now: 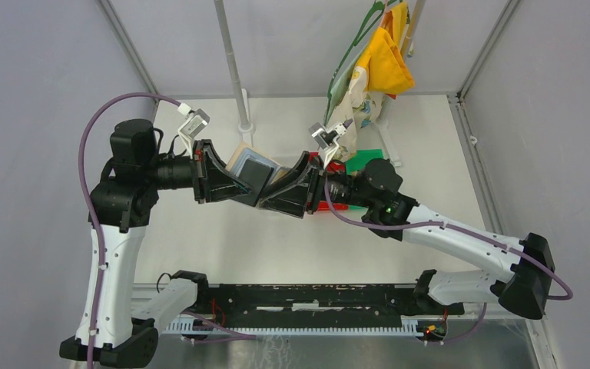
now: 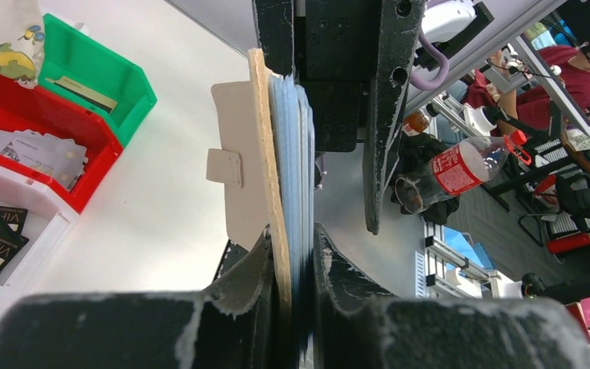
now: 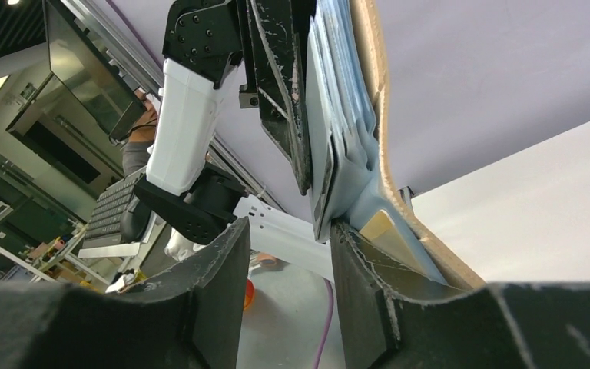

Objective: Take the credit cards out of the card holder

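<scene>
The open card holder (image 1: 255, 171), with a tan cover and clear sleeves, hangs above the table. My left gripper (image 1: 247, 190) is shut on one end; in the left wrist view its fingers (image 2: 234, 284) pinch cover and sleeves together. A dark card and a gold card (image 3: 386, 232) show in the sleeves. At the holder's other end, my right gripper is part open. One of its fingers (image 3: 353, 269) overlaps the sleeve edges (image 3: 326, 207), and the gap between the fingertips looks empty. From above, this gripper covers most of the gold card.
In the left wrist view stand a green bin (image 2: 140, 96), a red bin (image 2: 96, 181) with pale cards, and a white bin (image 2: 42, 250) with black cards. Clothes (image 1: 388, 61) hang over the back right. The table front (image 1: 276, 254) is clear.
</scene>
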